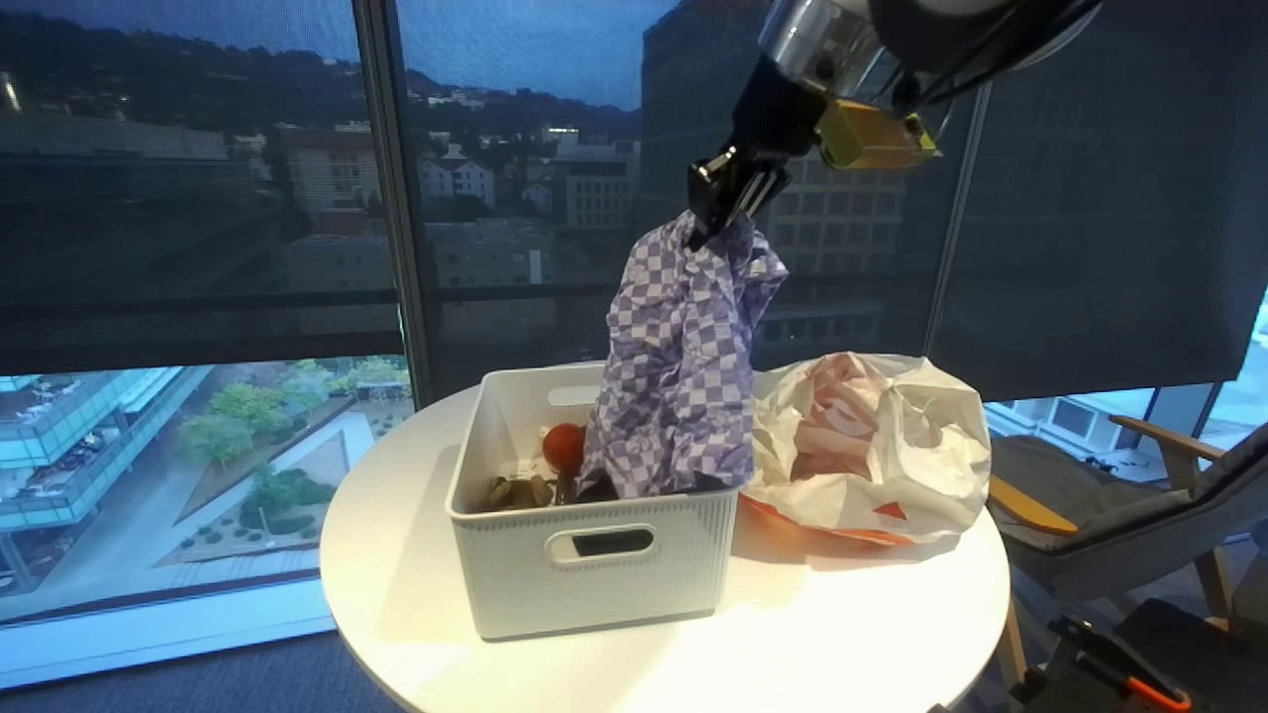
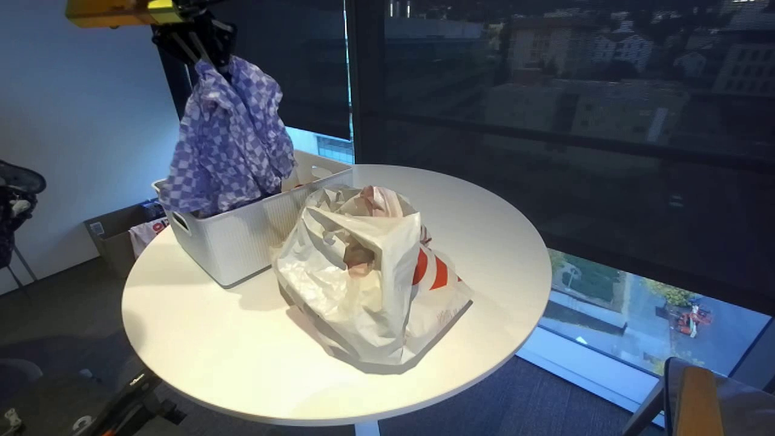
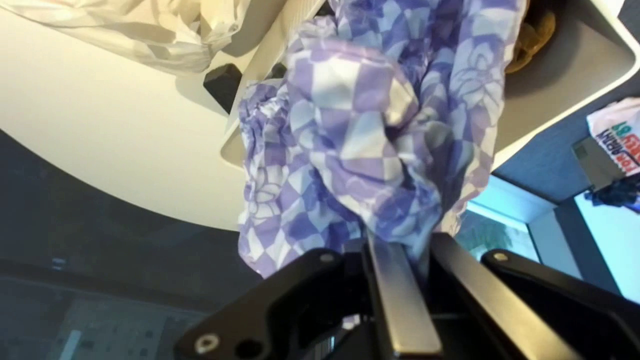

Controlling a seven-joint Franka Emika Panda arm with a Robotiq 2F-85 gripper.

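Observation:
My gripper (image 1: 721,226) is high above the table, shut on a purple-and-white checkered cloth (image 1: 684,356). The cloth hangs down in loose folds, and its lower end reaches the inside of the white bin (image 1: 511,600) or its rim; exactly where it ends is hidden. In the wrist view, bunched cloth (image 3: 354,114) runs up between the metal fingers. From the other side, the cloth (image 2: 225,145) covers one end of the bin (image 2: 240,254). A red round object (image 1: 564,448) and a brown object (image 1: 518,493) lie inside the bin.
A crumpled white plastic bag (image 2: 349,312) with red marks stands close beside the bin on the round white table (image 2: 494,240). The front of the table is bare. A wooden-armed chair (image 1: 1070,499) stands beyond the table's right edge.

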